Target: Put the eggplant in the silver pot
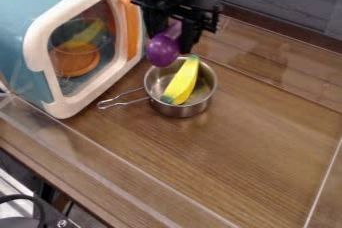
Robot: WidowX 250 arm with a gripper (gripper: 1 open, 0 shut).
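A purple eggplant (163,49) hangs in my black gripper (171,32), whose fingers are shut on its upper end. It is above the back left rim of the silver pot (203,108). Inside the pot leans a yellow banana (182,80), one end rising past the back rim. The pot stands on the wooden counter with its wire handle (120,99) pointing left. Part of the pot's back rim is hidden behind the eggplant.
A toy microwave (40,17), blue and white, stands close on the left, with an orange item (78,60) behind its window. The wooden counter (261,157) is bare to the right and in front.
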